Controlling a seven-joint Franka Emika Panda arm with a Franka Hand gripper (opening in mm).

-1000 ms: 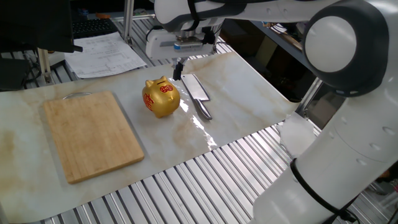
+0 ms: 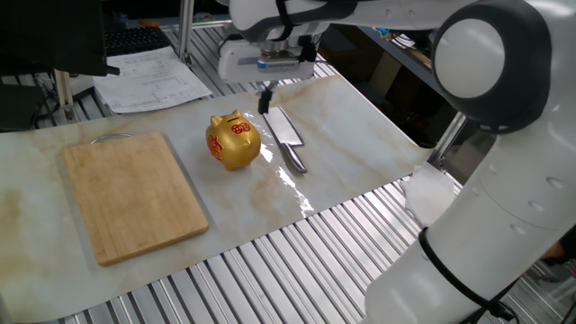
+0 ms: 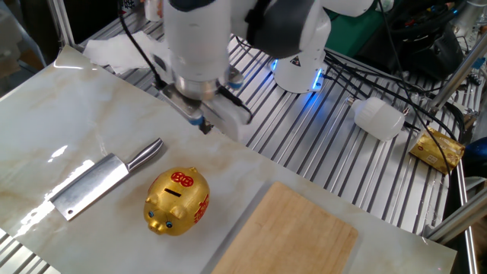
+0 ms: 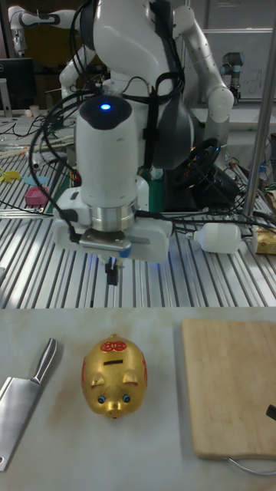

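My gripper hangs in the air with its dark fingers together, and nothing shows between them. In the third exterior view the gripper appears behind the golden piggy bank, clear of it. The piggy bank stands upright on the marbled mat, with red markings and a coin slot on top. Beside it lies a cleaver with a broad steel blade and metal handle. On the piggy bank's other side, a wooden cutting board rests flat, a metal loop at one end.
The marbled mat covers part of a slatted metal table. Printed papers lie beyond the mat. A white rounded object and a gold box sit on the slats near cables. Bare mat surrounds the piggy bank.
My gripper has shifted slightly to the right in the first exterior view over the last second. The piggy bank, cleaver and board have stayed put.
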